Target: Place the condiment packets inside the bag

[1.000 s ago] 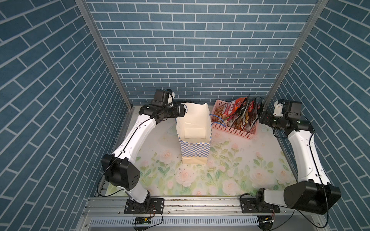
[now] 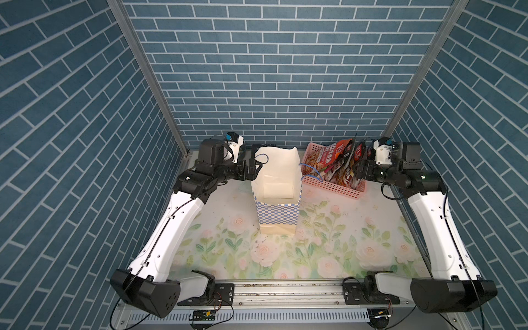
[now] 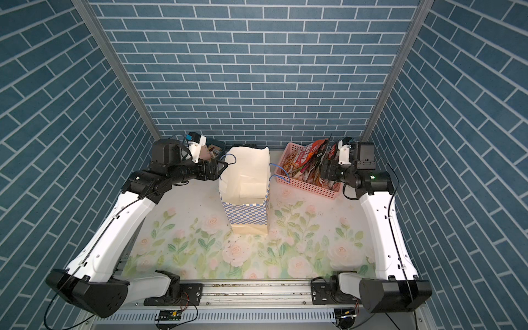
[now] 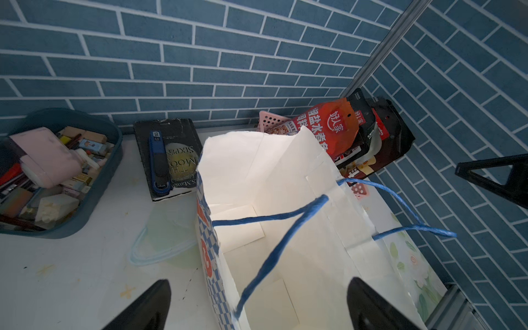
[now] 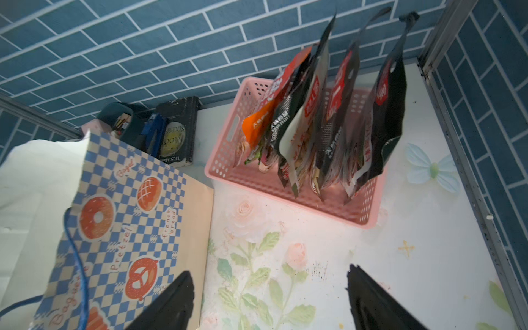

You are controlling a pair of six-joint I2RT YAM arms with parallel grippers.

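Upright on the table stands the paper bag point(image 2: 278, 213), blue-checkered outside and cream inside, its mouth open. The part of its floor in the left wrist view is bare. Several condiment packets point(image 5: 324, 118), red, orange and black, stand on edge in the pink basket point(image 5: 297, 204) to its right. My left gripper is open at the bag's left rim, with a blue handle point(image 4: 280, 242) reaching up in front of its fingers. Beside the basket's right end in the top views, my right gripper is open with nothing between its fingers.
In the left wrist view a teal bin point(image 4: 82, 214) of small items and a dark book point(image 4: 184, 145) with a blue cutter point(image 4: 158, 165) lie behind and left of the bag. The flowered tabletop point(image 2: 330, 242) in front is clear.
My left gripper has moved toward the front and up, at the bag's left rim. The right gripper has moved left, toward the basket. Bag and packets look unmoved.
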